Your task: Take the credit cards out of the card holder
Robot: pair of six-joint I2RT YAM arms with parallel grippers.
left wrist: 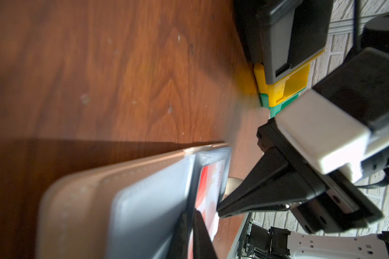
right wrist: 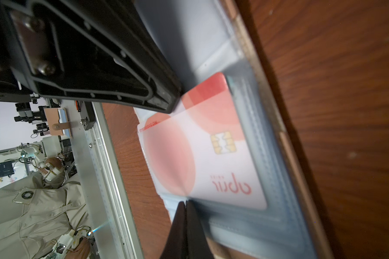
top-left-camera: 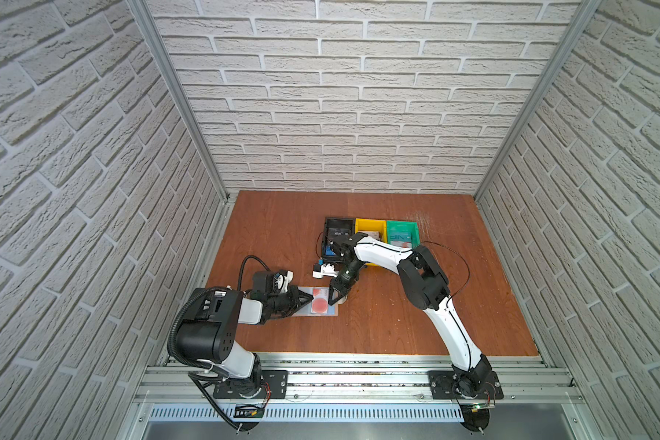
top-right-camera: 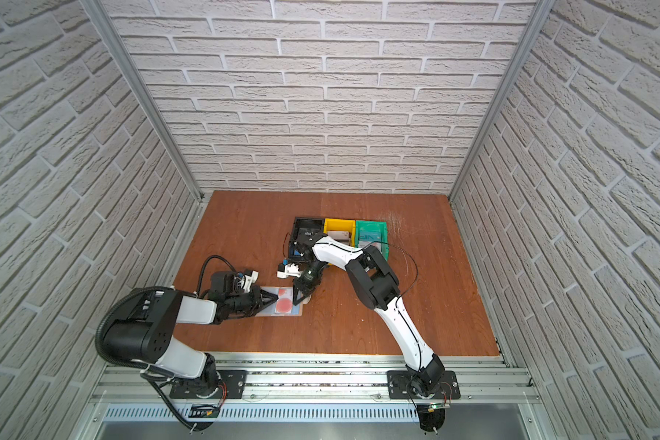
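Note:
The card holder [top-left-camera: 300, 311] lies open on the table, its clear sleeves showing. A white card with red shapes [right wrist: 190, 151] is in a sleeve. My left gripper is at the left edge of this card; in the left wrist view its dark fingertips are low and blurred, and how wide they stand is unclear. My right gripper is shut, its tips down on the holder at the card's opposite side, with nothing visible between them.
Black [top-left-camera: 339, 227], yellow [top-left-camera: 371, 223] and green [top-left-camera: 403, 227] bins stand behind the right arm. The table right of that arm and at the back left is clear.

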